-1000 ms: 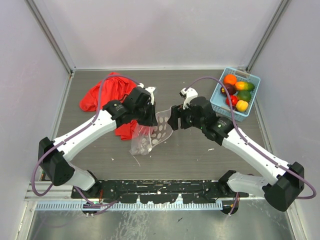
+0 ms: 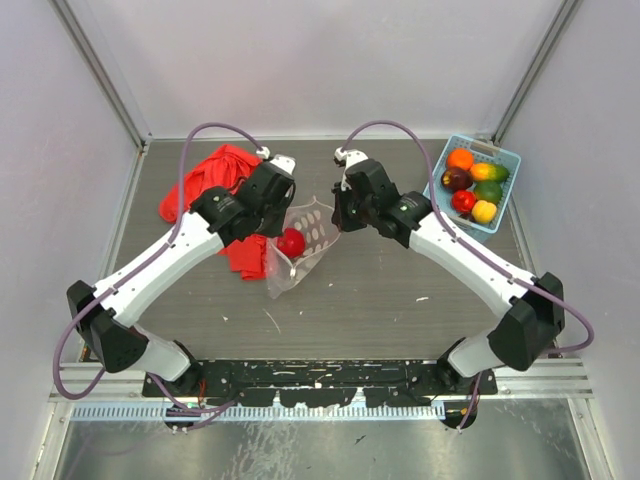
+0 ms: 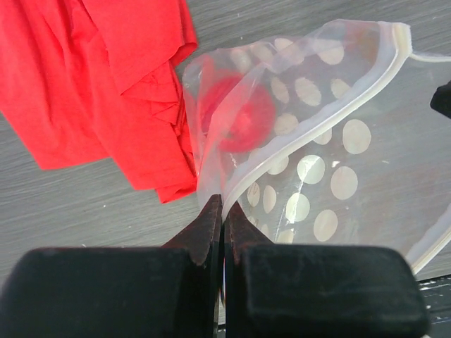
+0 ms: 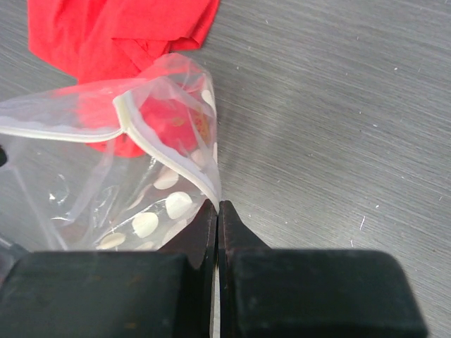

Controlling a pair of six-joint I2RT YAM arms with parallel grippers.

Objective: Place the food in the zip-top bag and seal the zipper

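Observation:
A clear zip top bag with pale dots is stretched between my two grippers, its mouth spread apart. Inside it lies a round red food item, seen through the film in the left wrist view as a blurred red ball. My left gripper is shut on one white zipper edge of the bag. The opposite edge is pinched at the fingertips of my right gripper, also shut. In the top view the left gripper and right gripper hold opposite sides of the opening.
A red cloth lies behind and left of the bag, partly under the left arm. At the back right stands a blue basket of several fruits and vegetables. Bare table lies right and in front.
Both grippers have moved left and toward the back. The bag's mouth has spread wider, and the red item inside has come into clearer view.

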